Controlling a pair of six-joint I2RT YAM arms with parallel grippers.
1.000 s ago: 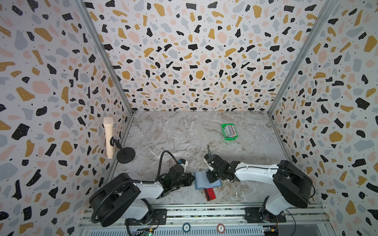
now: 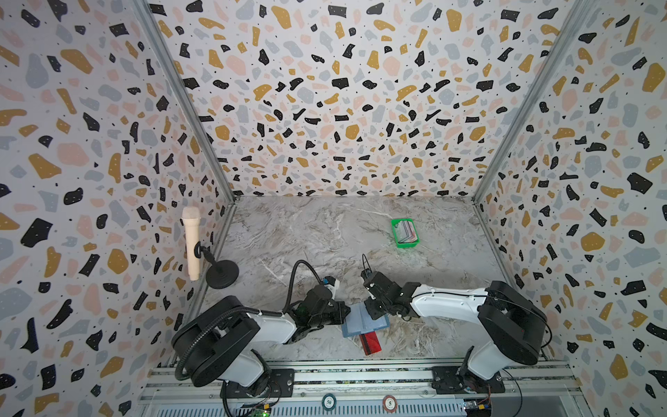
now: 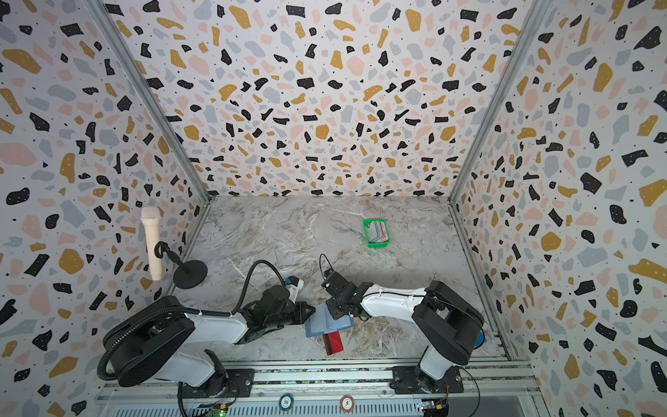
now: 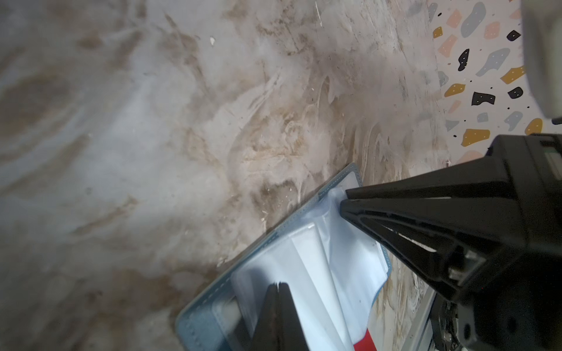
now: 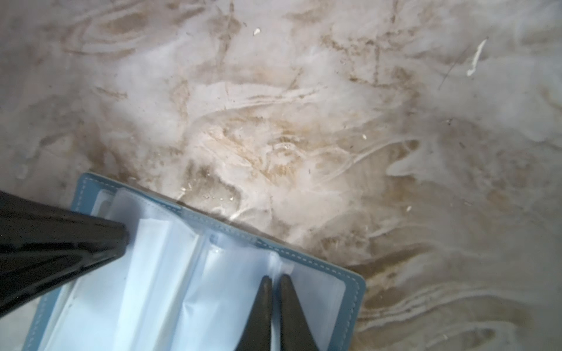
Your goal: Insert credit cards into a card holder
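Note:
An opened card holder point(image 2: 361, 321) with a blue stitched edge and clear pages lies flat near the table's front. Just in front of it rests a red and black card point(image 2: 371, 343); in the left wrist view a red corner of it point(image 4: 366, 342) peeks out by the pages. Over the holder's left side, my left gripper is shut, its tips above a clear page with nothing visible between them. My right gripper has its fingertips close together at the clear page on the right half; a slim gap shows between them. Whether the page is pinched is hidden.
A green basket point(image 2: 408, 244) filled with cards stands at the back right. On the left side a black round stand point(image 2: 222, 274) carries a beige rod point(image 2: 192, 243). The middle of the marble table point(image 2: 312, 229) is bare.
The left gripper has edged to the right over the holder. The holder has slid a little left; the red card stays put.

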